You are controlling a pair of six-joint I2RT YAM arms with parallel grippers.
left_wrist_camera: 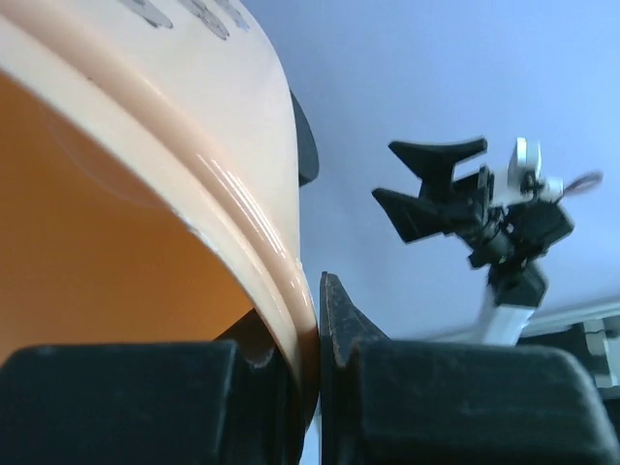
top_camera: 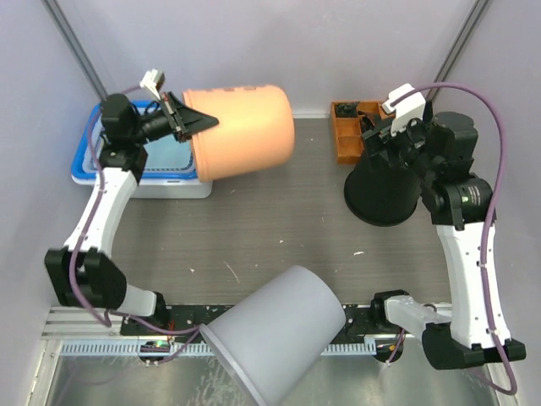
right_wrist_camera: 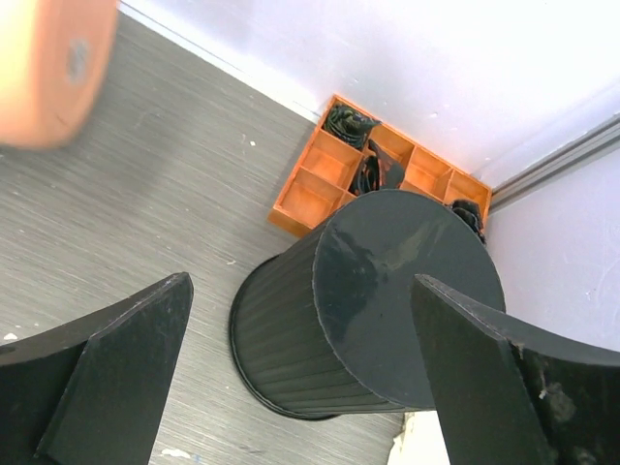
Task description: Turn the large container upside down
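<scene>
A large orange container (top_camera: 245, 131) hangs on its side above the left-centre of the table, its mouth facing left and its base right. My left gripper (top_camera: 207, 125) is shut on its rim. In the left wrist view the rim of the orange container (left_wrist_camera: 228, 208) passes between the fingers, its inside opening to the left. Part of the orange container (right_wrist_camera: 48, 68) shows blurred at the upper left of the right wrist view. My right gripper stands open and empty over a black bin (right_wrist_camera: 407, 291), which rests with its round base upward.
Stacked blue and white baskets (top_camera: 173, 189) stand at the left rear. An orange divided tray (right_wrist_camera: 308, 199) with dark items lies behind the black bin. A grey bin (top_camera: 279, 338) lies on its side at the front. The table's middle (top_camera: 287, 224) is bare.
</scene>
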